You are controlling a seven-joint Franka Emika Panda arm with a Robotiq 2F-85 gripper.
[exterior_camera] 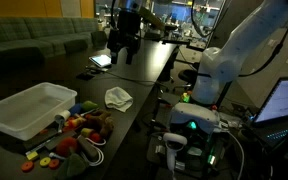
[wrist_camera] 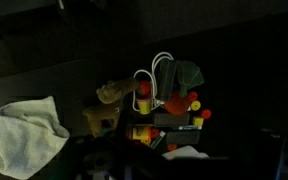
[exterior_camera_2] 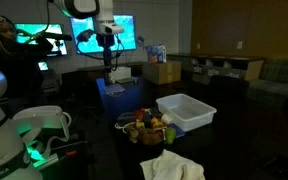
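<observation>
High over the dark table hangs my gripper point(exterior_camera: 124, 46), its fingers open and nothing visible between them. In the second exterior view the gripper point(exterior_camera_2: 112, 62) is up at the left, well clear of everything on the table. Below it is a cluttered pile of small toys and coloured pieces point(wrist_camera: 166, 98), with red, yellow and brown items and a white cord. A white cloth point(exterior_camera: 118, 98) lies crumpled beside the pile; the wrist view has this cloth point(wrist_camera: 26, 137) at lower left. Next to the pile stands a white rectangular bin point(exterior_camera_2: 187, 109), whose visible inside looks empty.
A dark table point(exterior_camera: 9, 80) carries all these things, with free room beyond the bin. Several small dark items and a white sheet point(exterior_camera: 101, 60) lie farther along it. My arm's base point(exterior_camera: 199, 113) stands beside the table edge.
</observation>
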